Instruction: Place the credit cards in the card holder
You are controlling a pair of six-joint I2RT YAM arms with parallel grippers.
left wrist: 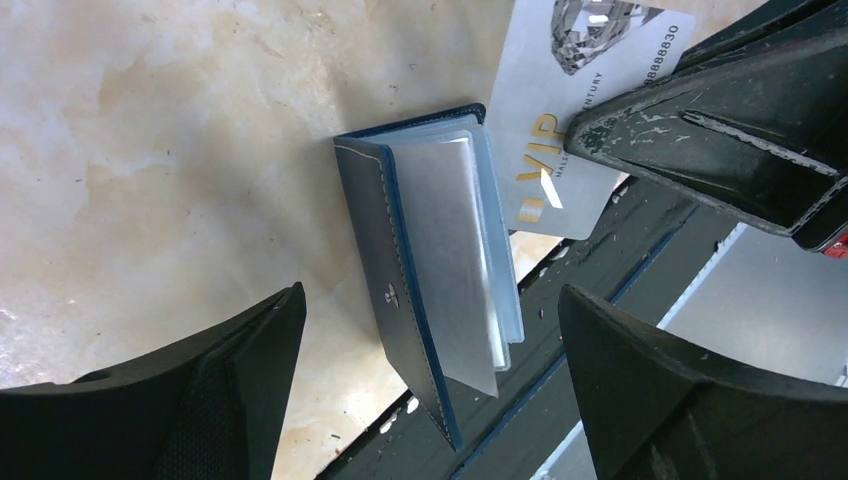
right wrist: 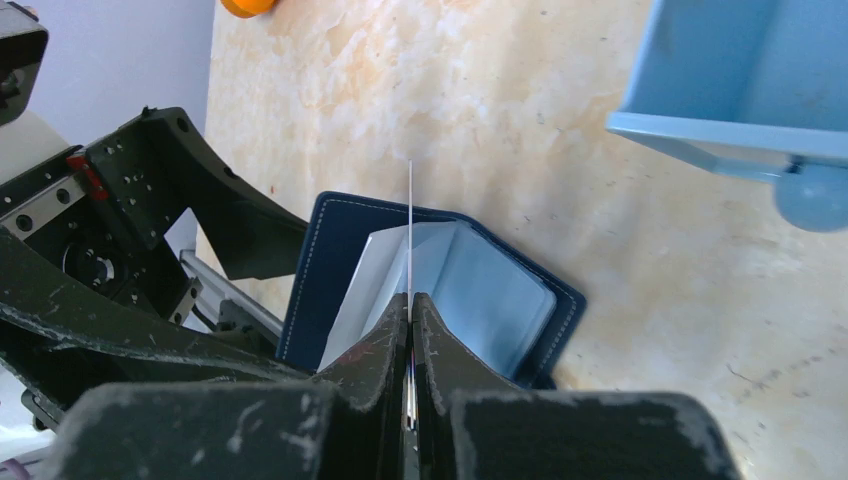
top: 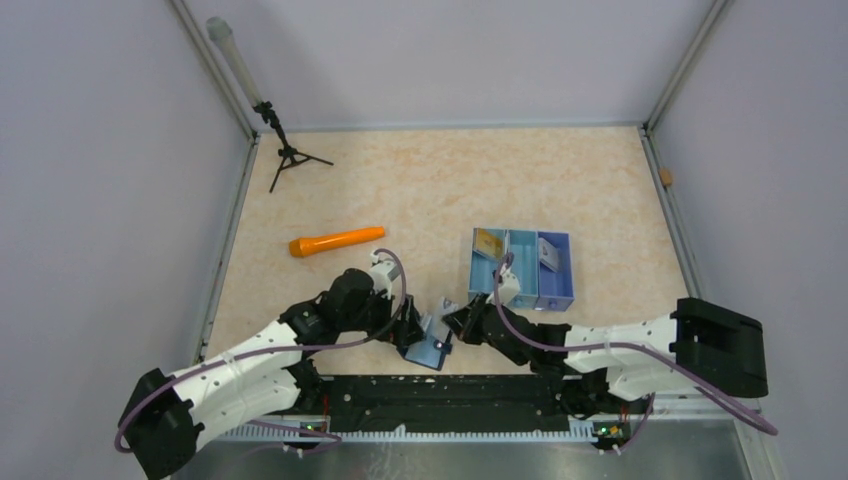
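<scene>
In the left wrist view the dark blue card holder [left wrist: 375, 230] stands partly opened on the table, its clear sleeves [left wrist: 440, 220] showing. My left gripper is open, one finger on each side of the holder with gaps between. A silver VIP credit card [left wrist: 530, 150] is pinched in my shut right gripper, beside the holder's sleeves. From the right wrist view the card [right wrist: 409, 230] appears edge-on, as a thin line between the fingertips of the right gripper, in front of the card holder [right wrist: 340, 225]. Whether the card touches the sleeves, I cannot tell.
A blue compartment box [top: 555, 292] right of centre holds a gold card [top: 488, 243] and a pale card [top: 549, 254]. An orange microphone-shaped object [top: 337, 241] lies at left, and a tripod [top: 288, 153] stands behind it. The table's back middle is clear.
</scene>
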